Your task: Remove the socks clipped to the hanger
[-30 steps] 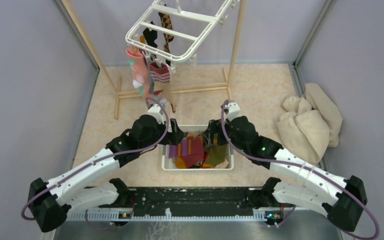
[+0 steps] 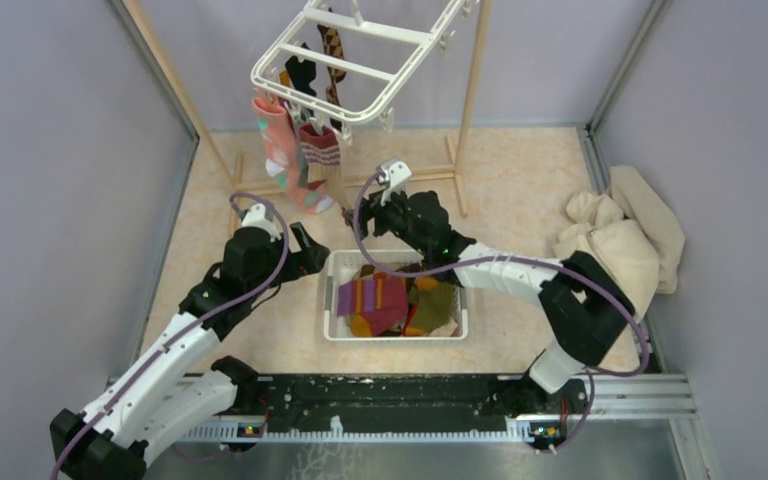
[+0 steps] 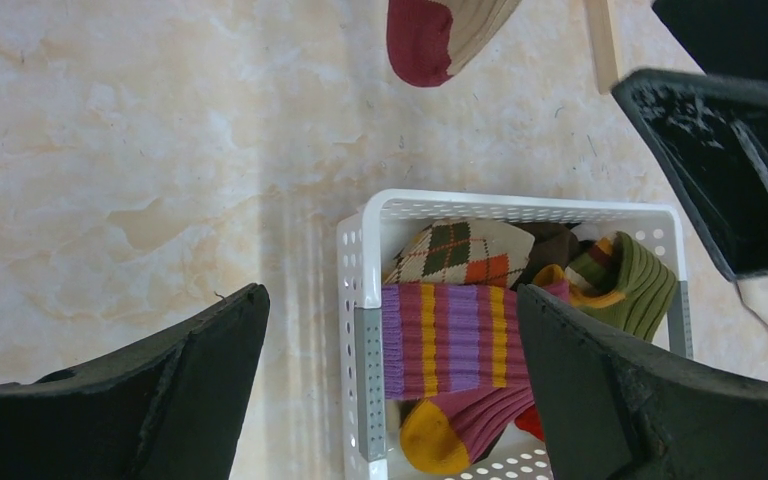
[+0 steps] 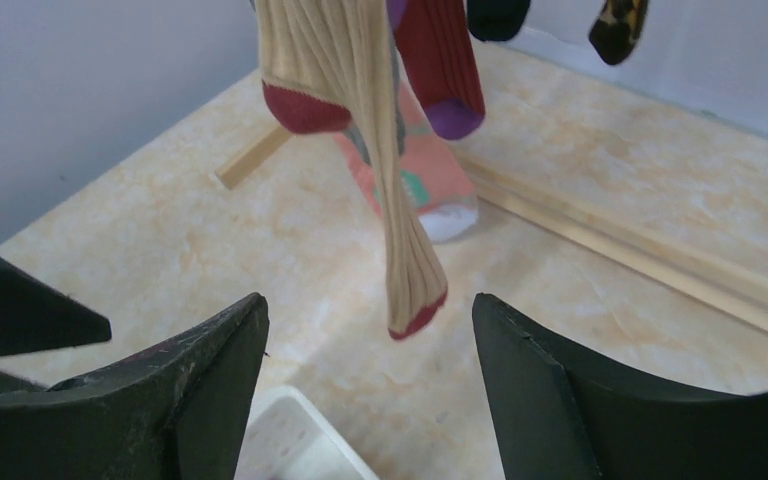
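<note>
From the near left side of the white hanger [image 2: 360,72] hang several socks. Among them are a beige sock with a maroon striped cuff [image 2: 321,158] and a pink dotted sock [image 2: 278,140]. The beige sock's lower end [image 4: 412,270] dangles ahead of my right gripper, which is open and empty. My left gripper is open too, with nothing between its fingers; it hangs at the left side of the white basket [image 2: 326,330]. A maroon sock [image 4: 443,60], a black one [image 4: 497,14] and a patterned one [image 4: 618,28] hang farther back.
Several socks, including a purple striped one [image 3: 450,340], lie in the basket. Wooden stand bars [image 2: 400,178] cross the floor behind it. A beige cloth bag [image 2: 610,250] lies at the right. Of the two arms, the right one reaches past the basket's far edge.
My right arm has moved forward and left, from over the basket toward the hanging beige sock. The left arm drew back leftward from the basket. The beige sock's hanging end swayed slightly.
</note>
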